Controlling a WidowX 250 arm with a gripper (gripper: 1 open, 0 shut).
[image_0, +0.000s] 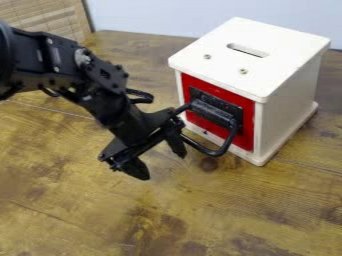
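A white wooden box with a slot and two screws on top stands at the right, its red front panel facing left. A black plate with a U-shaped handle is on that panel. My black gripper is low over the table, left of and in front of the box, its fingers apart and pointing down, with nothing visible between them.
The wooden table is clear in the foreground and to the right. A light panel stands at the back left. The handle loops down close beside my gripper.
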